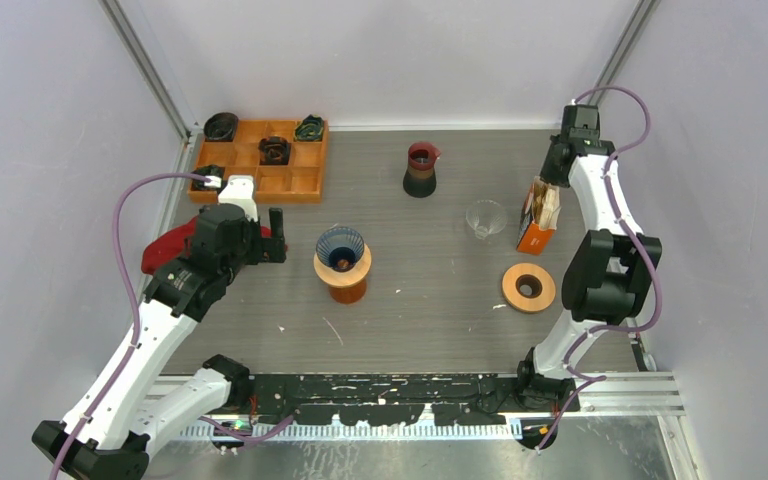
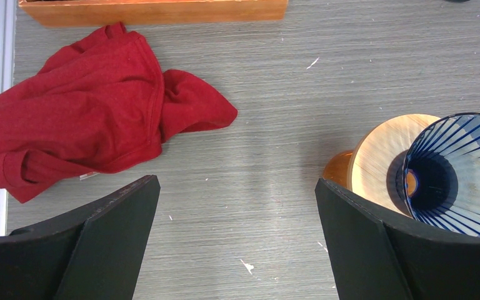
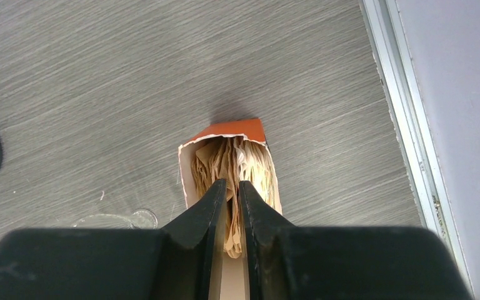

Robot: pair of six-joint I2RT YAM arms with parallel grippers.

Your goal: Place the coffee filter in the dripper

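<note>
A blue ribbed dripper (image 1: 341,244) sits on a wooden stand (image 1: 348,289) at the centre left; it shows large at the right of the left wrist view. My left gripper hangs open to its left, nothing between its fingers. An orange box (image 1: 534,232) of folded paper filters (image 3: 256,164) stands at the right. My right gripper is over the box, its fingertips close together on the brown filters, with a narrow strip of paper showing between them.
A wooden organiser (image 1: 300,185), red cloth (image 2: 75,119), carafe (image 1: 419,180), clear glass (image 1: 486,215) and wooden ring (image 1: 516,299) share the table. The lower middle is clear.
</note>
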